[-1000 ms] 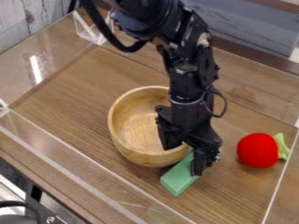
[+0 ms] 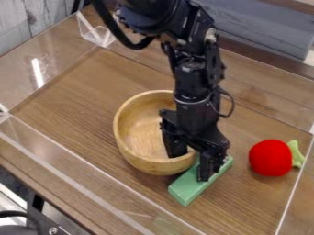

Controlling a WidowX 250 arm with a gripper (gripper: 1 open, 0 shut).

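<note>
The black robot arm reaches down from the top centre, its gripper point(image 2: 194, 152) open, low over a green block point(image 2: 193, 188) that lies on the wooden table at the lower right of a tan bowl point(image 2: 132, 124). The gripper covers the block's upper end and part of the bowl's right side. Whether the fingertips touch the block cannot be told.
A red object with a green top point(image 2: 270, 158) lies to the right. A clear plastic item point(image 2: 95, 27) is at the back left. The wooden table point(image 2: 68, 110) is clear on the left. Dark cabling shows at the bottom left.
The gripper has shifted very slightly; the bowl, green block and red object look unmoved.
</note>
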